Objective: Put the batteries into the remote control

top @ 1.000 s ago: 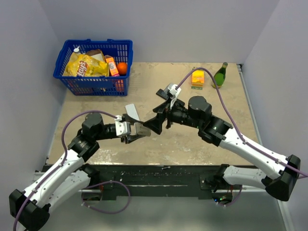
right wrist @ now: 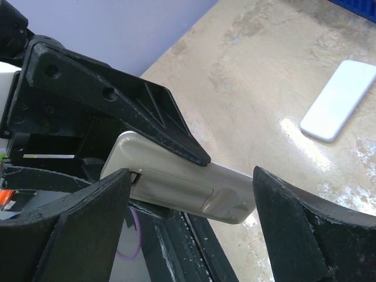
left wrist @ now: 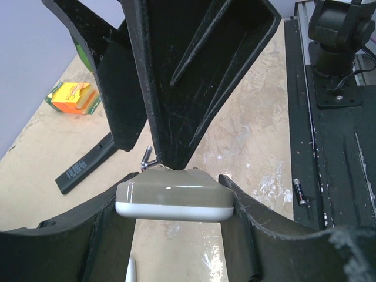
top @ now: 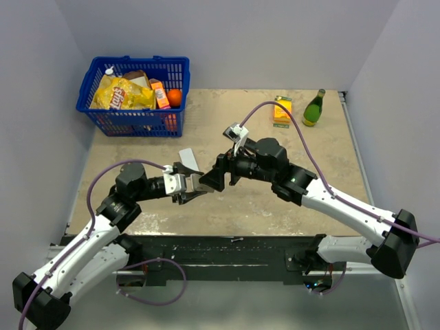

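Note:
My left gripper point(top: 192, 183) is shut on the remote control, a light grey and white body held near the table's middle; the right wrist view shows its battery compartment point(right wrist: 173, 188). My right gripper point(top: 217, 172) is part open right at the remote, a fingertip touching its upper edge beside the compartment. Whether it has a battery between its fingers I cannot tell. A small cylinder point(left wrist: 299, 191), apparently a battery, lies near the table's front edge. A flat white piece point(right wrist: 338, 100) lies on the table behind the left gripper.
A blue basket of groceries point(top: 89, 103) stands back left. A yellow box point(top: 282, 111) and green bottle point(top: 313, 108) stand back right. A black bar point(left wrist: 85, 167) lies behind the grippers. The front of the table is mostly clear.
Over the last second my right arm shifted left and slightly down toward the remote. The left arm has not visibly moved.

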